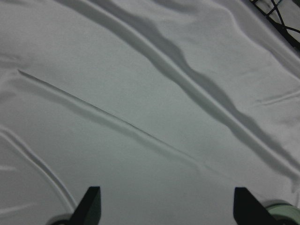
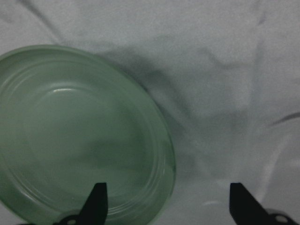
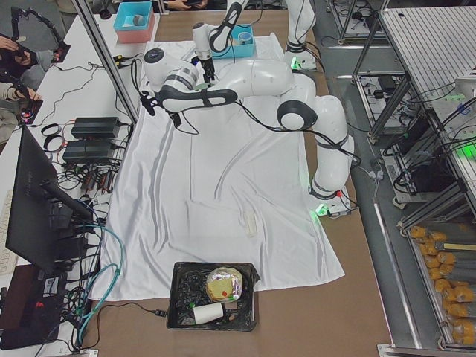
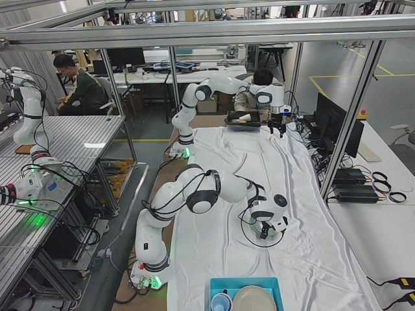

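Observation:
A green plate (image 2: pixel 79 131) lies on the white cloth (image 3: pixel 223 186); my right gripper hangs over its rim, open, nothing between its fingers. In the camera right view this gripper (image 4: pixel 264 230) is low in the middle of the cloth, partly hiding the plate. My left gripper is open over bare cloth, with a green edge at the lower right of its view. In the camera right view it (image 4: pixel 277 127) is toward the far right of the cloth.
A black tray (image 3: pixel 175 297) holds a food-topped dish and a white cylinder. A blue bin (image 4: pixel 214 285) with a plate and mug stands at the opposite end. Monitor, electronics and cables line one side. Most of the cloth is clear.

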